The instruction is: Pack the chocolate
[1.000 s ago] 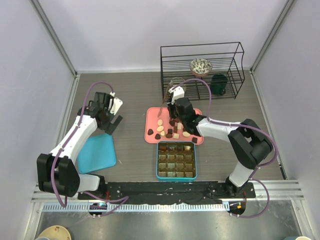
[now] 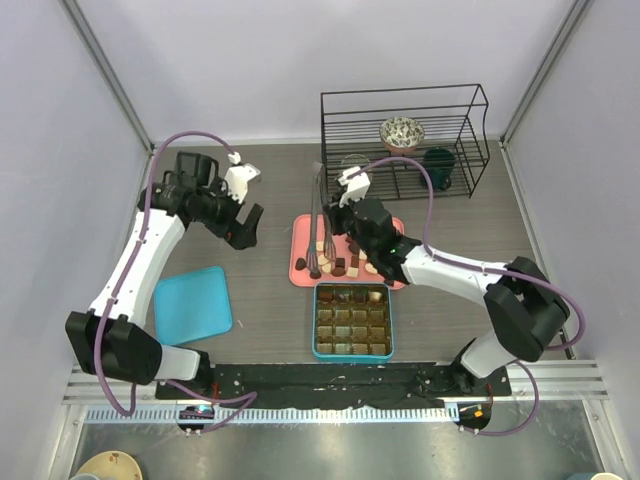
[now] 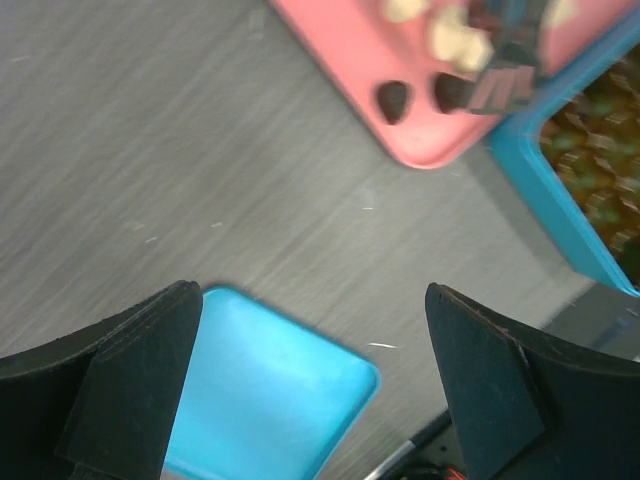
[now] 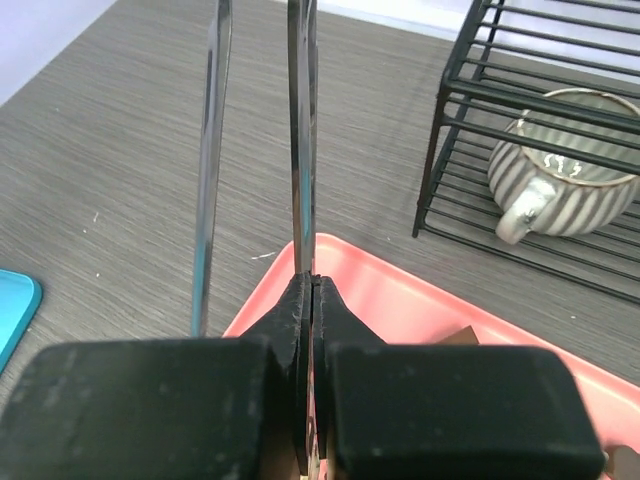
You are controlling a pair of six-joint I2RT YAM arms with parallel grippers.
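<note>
A pink tray (image 2: 300, 228) holds several dark and pale chocolate pieces (image 3: 393, 100). Below it sits a blue-rimmed compartment box (image 2: 351, 350) with brown-looking cells. My left gripper hangs open above the left side of the table, nothing between its fingers. My right gripper (image 2: 335, 215) is over the pink tray, shut on a pair of thin metal tongs (image 4: 302, 130), which stand upright with their long arms reaching above the fingers and their lower ends down toward the chocolates.
An empty blue tray (image 2: 190, 305) lies at the front left. A black wire rack (image 2: 460, 150) at the back right holds a bowl (image 2: 402, 130), a dark green item (image 2: 438, 167) and a striped mug (image 4: 560, 190). Table between left gripper and pink tray is clear.
The tongs in my right gripper have swung from slanted to more upright, moving slightly left over the tray. My left gripper has risen and shifted a little right.
</note>
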